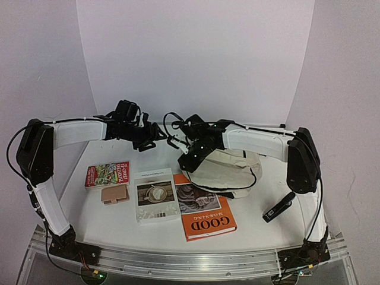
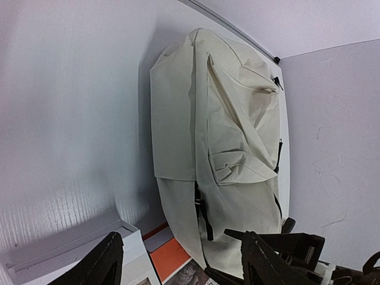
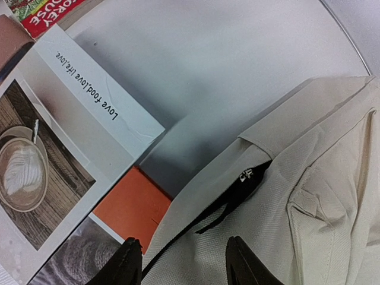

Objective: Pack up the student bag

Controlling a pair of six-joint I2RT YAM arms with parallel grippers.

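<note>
A cream canvas bag [image 1: 228, 175] [image 2: 231, 130] [image 3: 320, 225] lies slumped at the centre right, its dark zip strip showing. My right gripper [image 1: 187, 157] hangs over its left side, fingers apart, with nothing visible held. My left gripper [image 1: 151, 136] hovers open left of the bag, above bare table. An orange GOOD MORNING book [image 1: 208, 222] lies partly beside and under the bag's front edge. A white coffee-cover book [image 1: 157, 211] [image 3: 89, 83] is left of it. A colourful book [image 1: 107, 175] and a tan wallet [image 1: 114, 194] lie at the left.
A black stapler-like object [image 1: 279, 208] lies at the front right. Bare table [image 1: 255, 228] shows at front right and behind the books. Walls surround the back and sides.
</note>
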